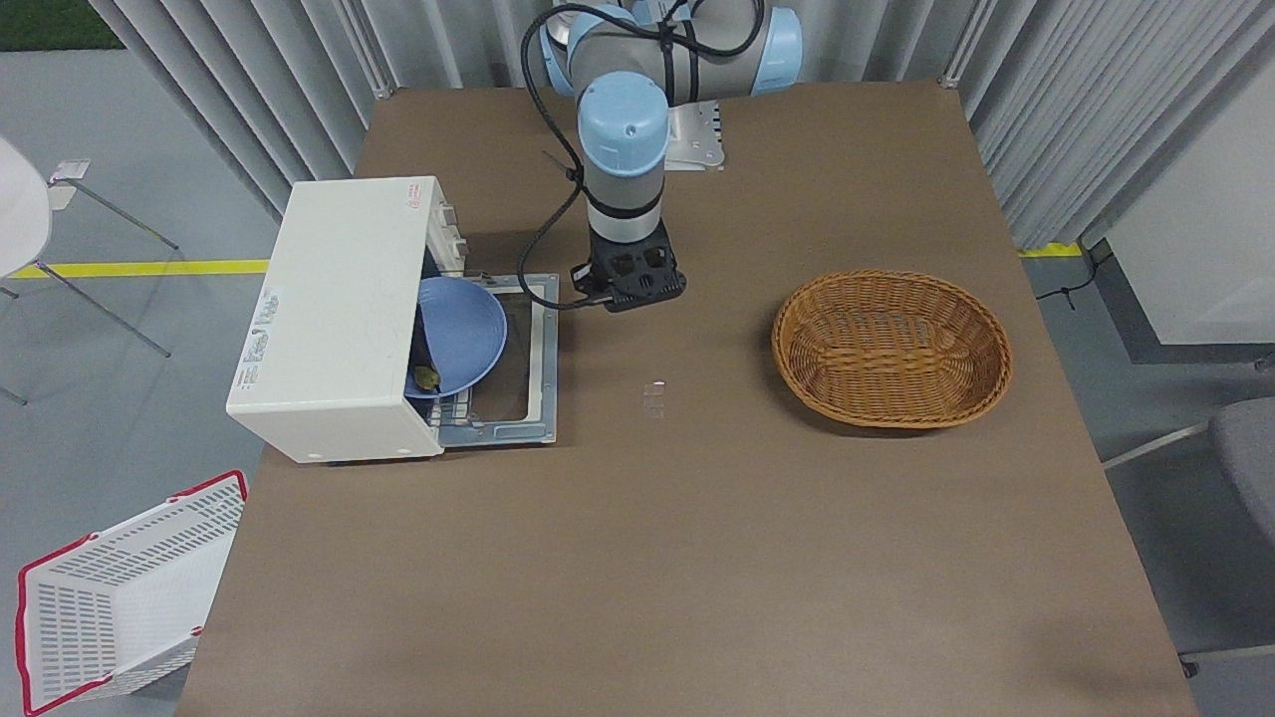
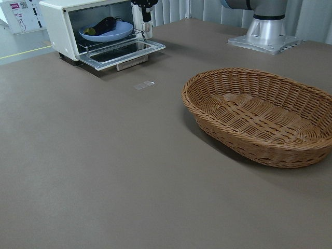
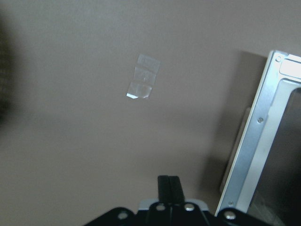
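Observation:
A white toaster oven point(image 1: 323, 311) stands on the table with its glass door point(image 2: 122, 54) folded down. A blue plate point(image 1: 460, 335) holding a dark eggplant point(image 2: 104, 26) sits inside it, reaching out over the door. My gripper is shut with nothing visible between its fingers; it is above the table just beside the door's outer edge. A brown wicker basket point(image 1: 891, 347) stands to the right.
Small clear tape pieces point(image 3: 143, 75) lie on the table between oven and basket. The front of the table point(image 1: 693, 562) is clear. The robot's base point(image 2: 267, 39) is at the back.

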